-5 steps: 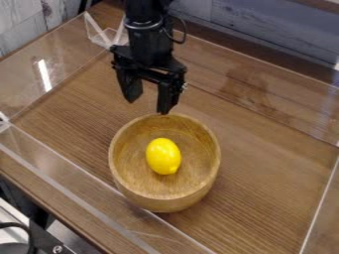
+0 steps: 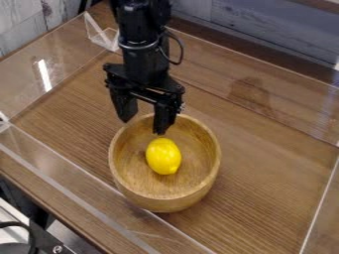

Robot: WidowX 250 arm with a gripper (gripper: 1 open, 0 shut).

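My black gripper (image 2: pixel 143 113) hangs just over the back rim of a round wooden bowl (image 2: pixel 201 174), its two fingers spread wide apart, with nothing seen between them. A yellow egg-shaped object (image 2: pixel 165 156) rests inside the bowl, a little below and to the right of the gripper's midpoint.
The wooden table (image 2: pixel 272 149) is mostly clear on the right and left. Clear plastic strips stand at the upper left and left edge. A white wall (image 2: pixel 279 25) runs along the back, and a black cable lies at the lower left corner.
The gripper has moved toward the front and slightly left, closer to the bowl. The bowl and yellow object have not visibly moved.
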